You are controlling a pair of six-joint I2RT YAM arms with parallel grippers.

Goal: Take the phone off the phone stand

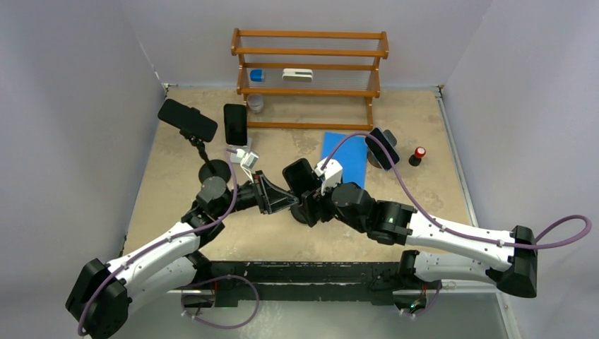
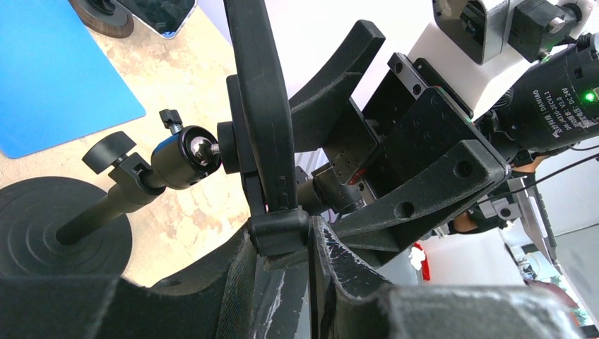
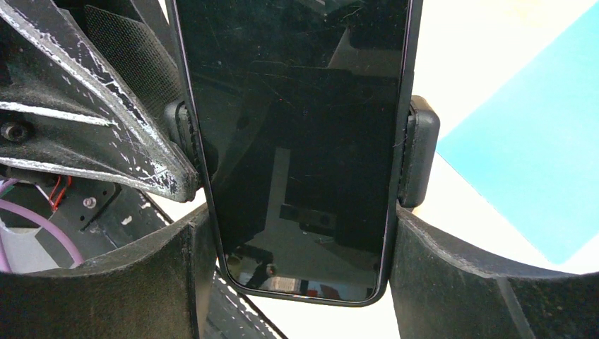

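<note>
A black phone (image 3: 297, 148) sits upright in the clamp (image 3: 419, 148) of a stand whose round base (image 2: 35, 226) rests on the table. My right gripper is shut on the phone's lower end, one finger on each side. In the left wrist view, my left gripper has its fingertips at the black end piece of the stand's holder, beside the right gripper; whether they grip it is hard to tell. In the top view both grippers meet at the middle of the table.
Other phones on stands stand at left (image 1: 187, 120), back (image 1: 235, 123) and right (image 1: 381, 148). A wooden rack (image 1: 309, 92) is at the back, a blue mat (image 1: 342, 145) behind the right gripper, a red-capped bottle (image 1: 417, 157) at far right.
</note>
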